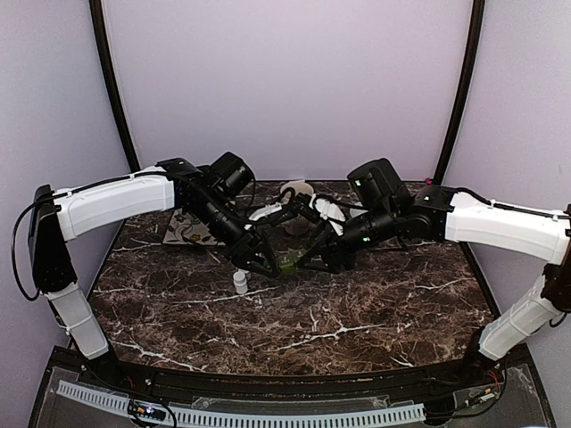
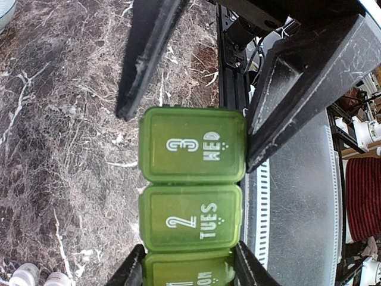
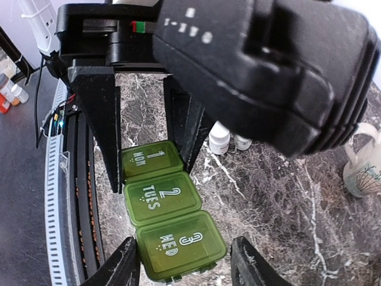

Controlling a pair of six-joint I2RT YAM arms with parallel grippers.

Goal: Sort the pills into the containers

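A green pill organiser (image 1: 285, 261) with lids marked MON, TUES and WED hangs between both grippers above the marble table. My left gripper is shut on its MON end. At the WED end, my right gripper stands open, its fingers beside that compartment; in the left wrist view one of them lies against or very close to the WED lid (image 2: 191, 143). Small white pill bottles (image 1: 240, 282) stand on the table below, also in the left wrist view (image 2: 25, 275) and the right wrist view (image 3: 219, 138).
A pale mug (image 3: 360, 173) stands toward the back. A patterned mat (image 1: 183, 234) lies at the back left, partly hidden by the left arm. The front of the marble table (image 1: 303, 339) is clear.
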